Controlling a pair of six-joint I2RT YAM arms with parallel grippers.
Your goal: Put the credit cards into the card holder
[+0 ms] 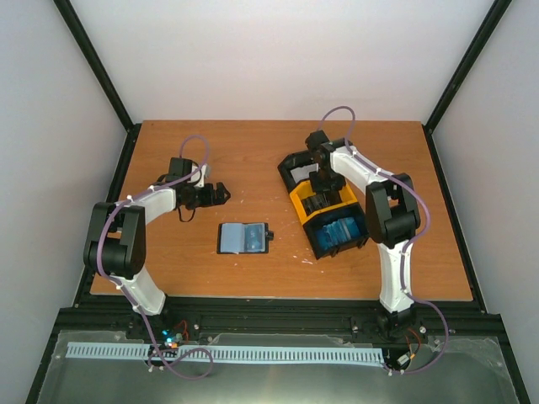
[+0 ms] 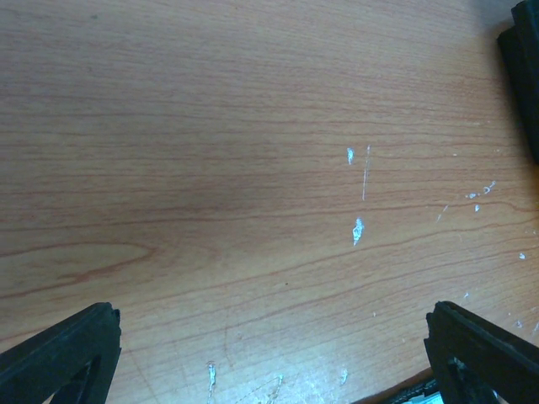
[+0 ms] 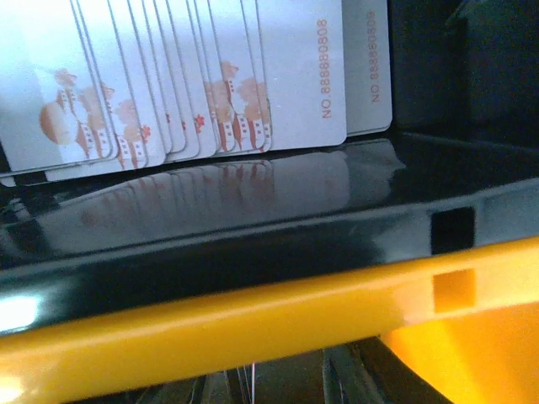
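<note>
A card holder (image 1: 243,237) lies open at the table's centre front. My left gripper (image 1: 217,194) is open above bare wood to its upper left. My right gripper (image 1: 324,181) is over the yellow bin (image 1: 299,200), its tips down near the dark contents; the right wrist view shows only part of the fingers low in the frame, and their opening and any hold cannot be told. White numbered cards (image 3: 295,76) stand in the black compartment (image 3: 455,76) beyond the yellow rim.
A front black bin (image 1: 354,240) holds blue cards. The table (image 1: 194,269) is clear around the holder and across the back left.
</note>
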